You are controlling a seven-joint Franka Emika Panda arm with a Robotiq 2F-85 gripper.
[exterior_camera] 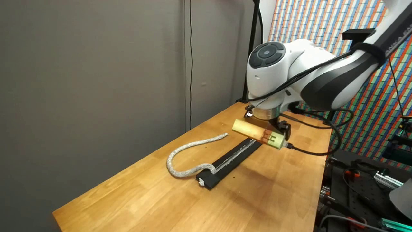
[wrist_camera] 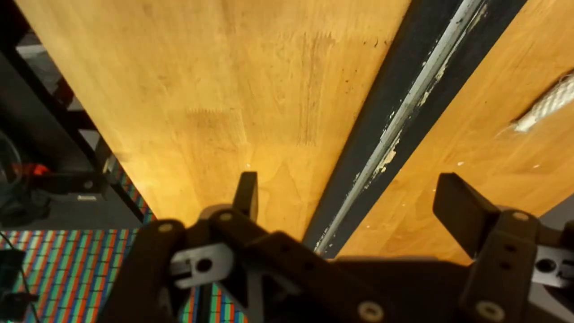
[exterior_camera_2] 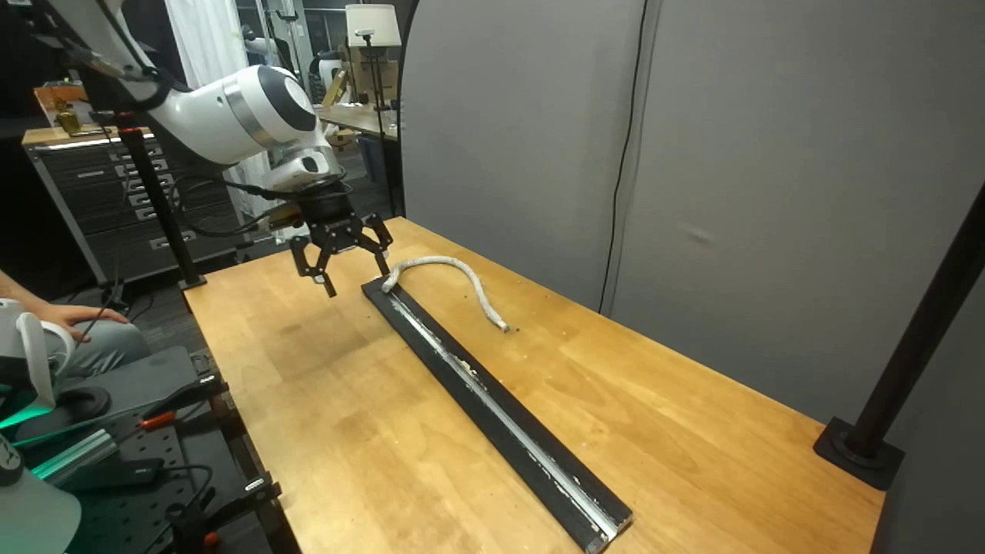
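A black bar [exterior_camera: 228,164] with a pale groove along its length lies on the wooden table. One end of a whitish rope [exterior_camera: 181,149] rests at the bar's near end in exterior view 1; the rest curves over the table to a loose end beside the bar. In exterior view 2 my gripper [exterior_camera_2: 357,280] hangs above the table around that same end of the bar, fingers wide apart and empty. From the wrist, the bar [wrist_camera: 371,145] runs between the spread fingers of the gripper; only the rope's loose tip [wrist_camera: 549,103] shows, off to the right.
A grey wall [exterior_camera: 116,77] borders one side of the table [exterior_camera_2: 646,388]. A black post [exterior_camera_2: 914,351] stands at the table's right corner in exterior view 2. A cart with tools [exterior_camera_2: 129,480] sits beside the opposite edge. Open tabletop lies on both sides of the bar.
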